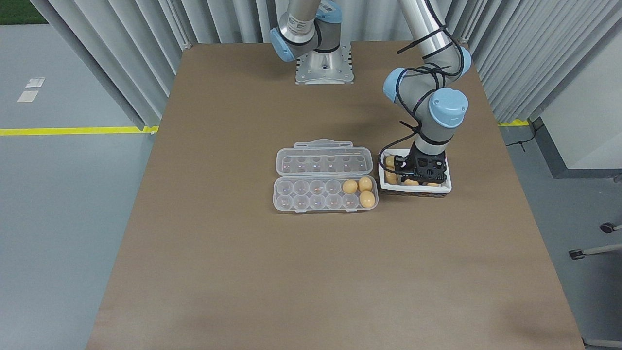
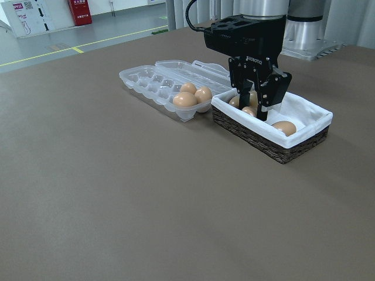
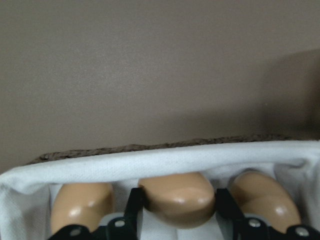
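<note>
My gripper is down in a cloth-lined wicker basket (image 2: 275, 149), its two black fingers on either side of an egg (image 3: 177, 195), touching it. Whether they press on it is not clear. More eggs lie in the basket, one on the left (image 3: 82, 207) and one on the right (image 3: 262, 200) in the wrist view. Left of the basket in the front view is an open clear egg carton (image 1: 300, 204), with several eggs (image 1: 366, 199) grouped at its right end and empty cups elsewhere.
The wooden table (image 1: 326, 268) is clear in front of the carton and basket. The base of my own arm (image 1: 323, 73) stands at the back, with the arm raised above it.
</note>
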